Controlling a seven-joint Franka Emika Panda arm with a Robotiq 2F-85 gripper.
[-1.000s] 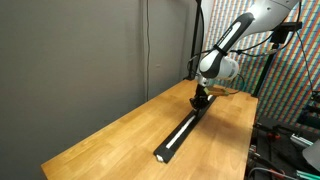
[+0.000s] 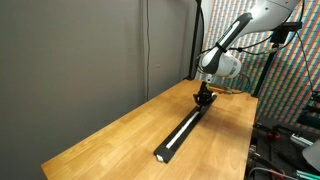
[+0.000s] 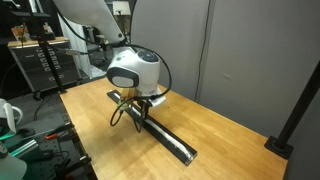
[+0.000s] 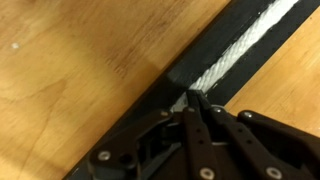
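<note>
A long black strip [image 2: 179, 137] with a white line [image 4: 243, 42] along its middle lies flat on the wooden table. In the second exterior view the strip [image 3: 172, 143] runs diagonally from the arm's side to the table's middle. Over the strip's far part stands my gripper [image 2: 203, 100], its fingers low and close to the surface. Seen from the wrist, the gripper is shut with its tips at the white line; nothing shows between them. Whether the tips touch the strip I cannot tell.
Bare wood [image 2: 110, 145] spreads widely to the left of the strip in the first exterior view. A grey wall panel [image 3: 175, 50] stands behind the table. Cables [image 2: 270, 172] hang near the table's front right edge.
My gripper has shifted slightly to the right and back along the strip, toward its far end. The strip has stayed in place.
</note>
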